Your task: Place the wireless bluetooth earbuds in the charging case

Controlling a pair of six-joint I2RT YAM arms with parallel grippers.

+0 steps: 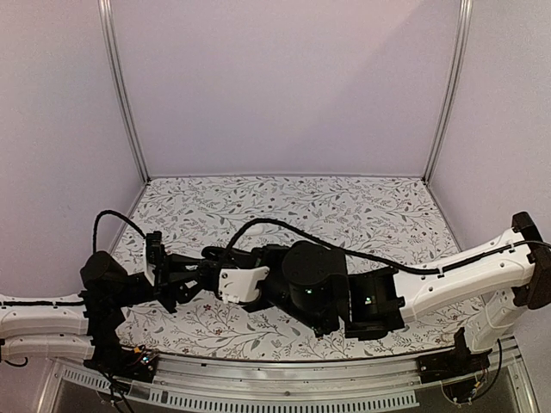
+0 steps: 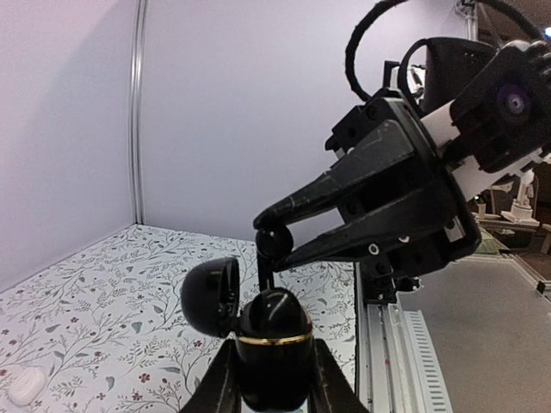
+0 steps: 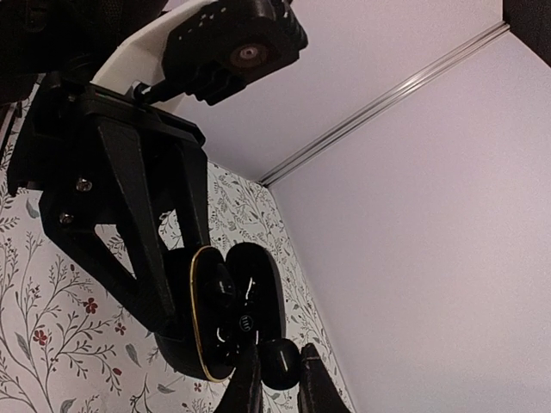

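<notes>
The black charging case with a gold rim (image 2: 274,344) stands open, lid (image 2: 207,297) to one side; my left gripper (image 1: 194,274) is shut on it. In the right wrist view the case's open inside (image 3: 254,292) shows a dark rounded shape in it. My right gripper (image 1: 219,267) is shut on a small black earbud (image 2: 274,243), held just above the case, its stem pointing down toward it. The right wrist view shows that earbud (image 3: 280,366) between the fingertips, close by the case's opening. Whether it touches the case is unclear.
A small white object (image 2: 27,385) lies on the floral table surface (image 2: 103,327), which is otherwise clear around the arms. The walls of the booth surround it, with a metal rail along the front edge (image 1: 284,387).
</notes>
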